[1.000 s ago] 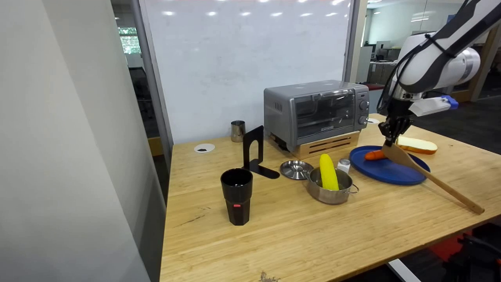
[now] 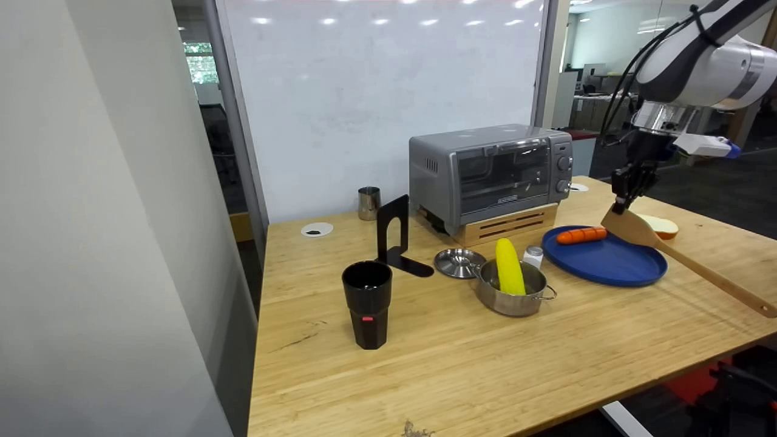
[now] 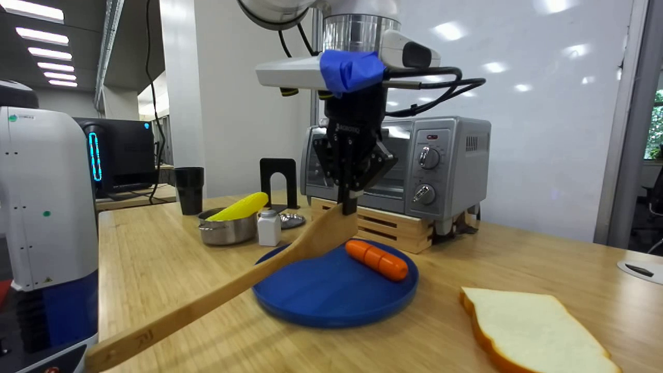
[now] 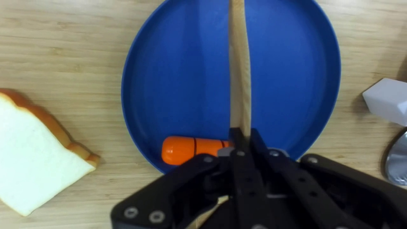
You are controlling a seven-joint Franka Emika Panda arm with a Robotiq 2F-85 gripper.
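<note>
My gripper (image 3: 348, 202) is shut on the blade end of a wooden spatula (image 3: 323, 233), above the blue plate (image 3: 335, 311). In exterior view 2 the spatula's handle slants down toward the near left, past the plate's rim. An orange carrot (image 3: 377, 260) lies on the plate, beside and below the blade. In the wrist view my fingers (image 4: 244, 168) pinch the spatula (image 4: 240, 76) edge-on, and they cover one end of the carrot (image 4: 183, 149). The plate (image 4: 164, 76) spreads out beneath.
A bread slice (image 3: 534, 323) lies near the plate. On its other side are a white shaker (image 3: 269, 228), a steel pot (image 2: 510, 300) holding a yellow vegetable (image 2: 509, 267), and a lid (image 2: 459, 263). The toaster oven (image 2: 495, 175) stands behind. Front-left table space is clear, except for a black cup (image 2: 368, 302).
In exterior view 1 my gripper has moved right and slightly up, carrying the spatula along. More of the carrot shows now, while the bread is more covered by the blade.
</note>
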